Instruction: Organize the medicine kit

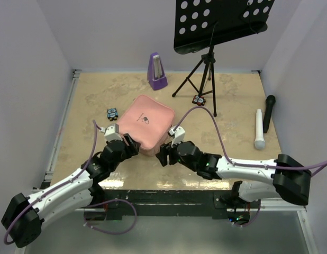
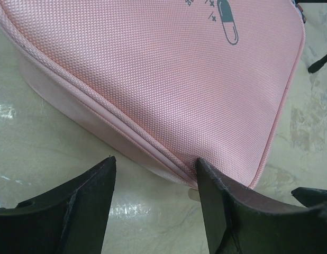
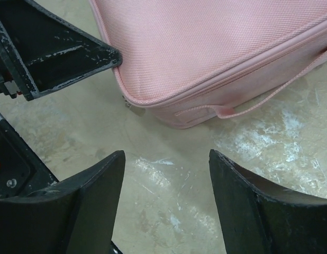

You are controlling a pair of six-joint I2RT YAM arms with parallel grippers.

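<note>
The medicine kit is a pink fabric case (image 1: 147, 118) with a capsule print on its closed lid, lying left of the table's middle. My left gripper (image 1: 133, 144) is at its near edge, open; in the left wrist view one finger (image 2: 206, 185) overlaps the case's rim, and nothing is clamped between the two. To the right of the near corner, my right gripper (image 1: 161, 159) stands apart from the case, its fingers parted over bare table. A pink strap (image 3: 227, 111) hangs along the case's side in the right wrist view.
A black music stand (image 1: 206, 74) rises behind the case, with a purple metronome (image 1: 157, 74) at the back. A small blue item (image 1: 112, 114) lies left of the case. A white cylinder (image 1: 259, 129) and black microphone (image 1: 268, 114) lie far right. The right-hand table is mostly clear.
</note>
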